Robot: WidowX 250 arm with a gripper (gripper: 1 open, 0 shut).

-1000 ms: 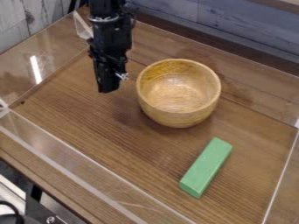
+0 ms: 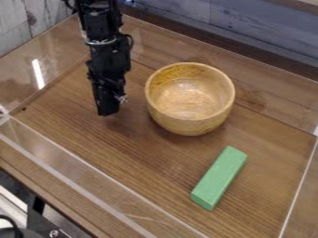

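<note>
The black gripper [image 2: 107, 104] hangs low over the wooden table, left of a light wooden bowl [image 2: 189, 98]. It looks shut, with nothing visible between its fingers. A green rectangular block [image 2: 218, 176] lies at the front right of the table, apart from the bowl.
The table [image 2: 112, 158] is bare across the front left and middle. Raised edges run along the left and right sides, and a panelled wall [image 2: 248, 28] stands at the back.
The gripper has moved a little to the left and down, away from the bowl. The bowl and green block have not moved.
</note>
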